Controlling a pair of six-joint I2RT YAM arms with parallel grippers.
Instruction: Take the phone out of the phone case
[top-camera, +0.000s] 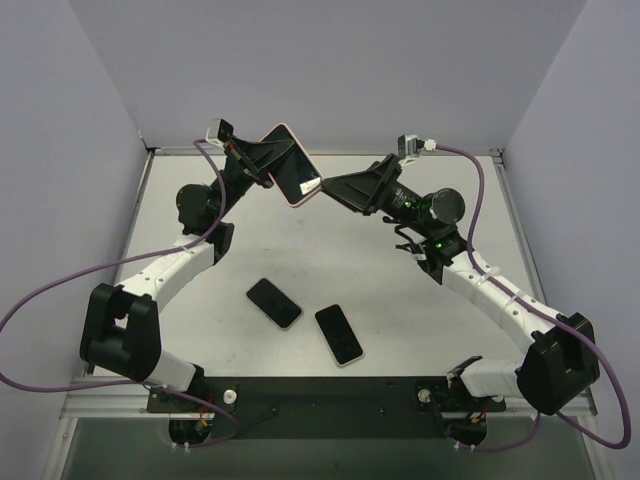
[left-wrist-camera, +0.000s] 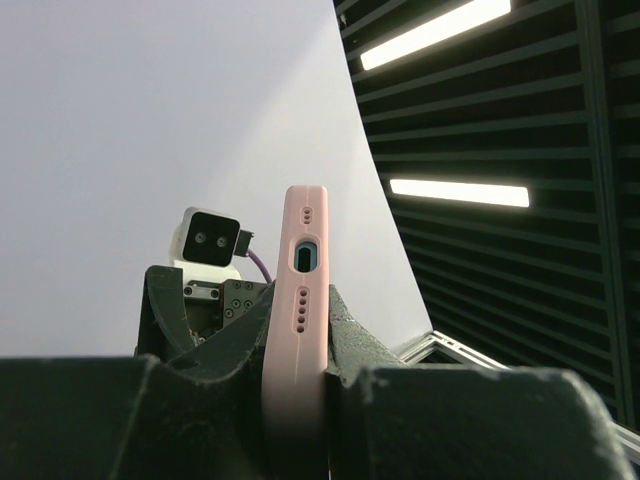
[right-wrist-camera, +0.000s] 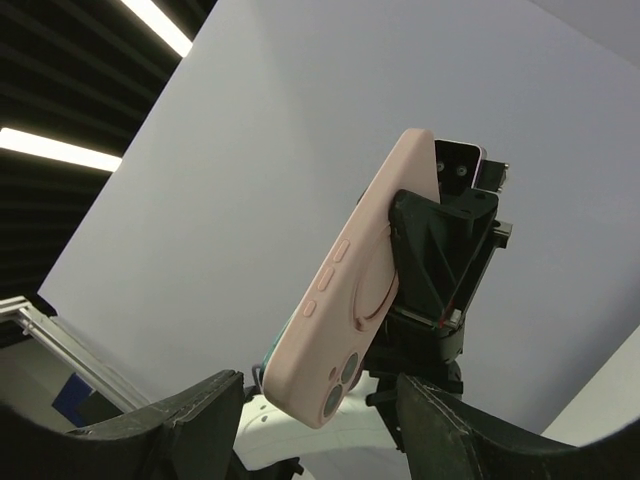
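A phone in a pink case (top-camera: 298, 174) is held in the air at upper middle by my left gripper (top-camera: 271, 161), shut on it. The left wrist view shows the case's pink edge (left-wrist-camera: 294, 370) upright between the fingers. In the right wrist view the cased phone (right-wrist-camera: 330, 290) slants, its camera end low, with buttons along the side. My right gripper stands open just before that lower end, fingertips either side of it; in the top view it reaches the case's lower right corner. Whether it touches cannot be told.
Two dark phones (top-camera: 273, 302) (top-camera: 339, 333) lie on the white table (top-camera: 400, 320) below the arms, toward the front. The rest of the tabletop is clear. Grey walls (top-camera: 330, 70) surround the table at back and sides.
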